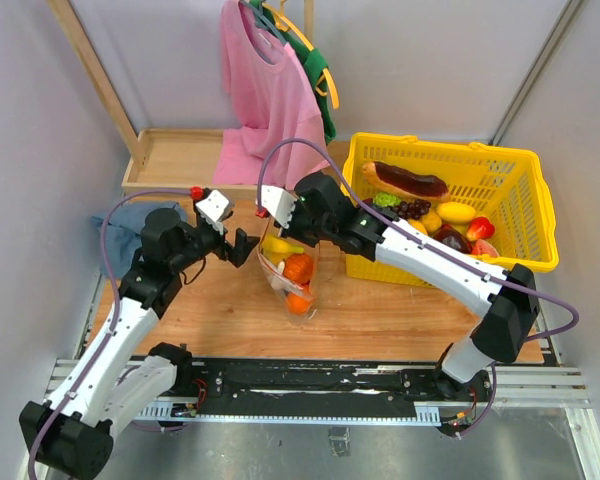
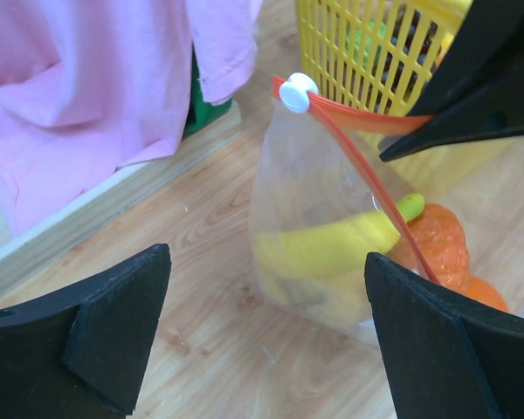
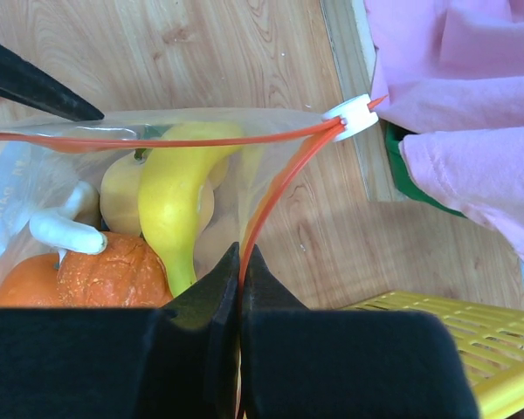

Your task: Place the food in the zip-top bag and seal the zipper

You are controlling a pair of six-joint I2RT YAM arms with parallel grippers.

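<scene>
The clear zip bag stands on the table holding a banana, orange fruits and other food, with its red zipper edges parted. Its white slider sits at one end of the zipper. My right gripper is shut on the bag's red-edged rim. My left gripper is open beside the bag, with nothing held between its fingers.
A yellow basket of food stands at the right. A wooden tray with hanging pink cloth is behind. Blue cloth lies at the left; the front-left table is clear.
</scene>
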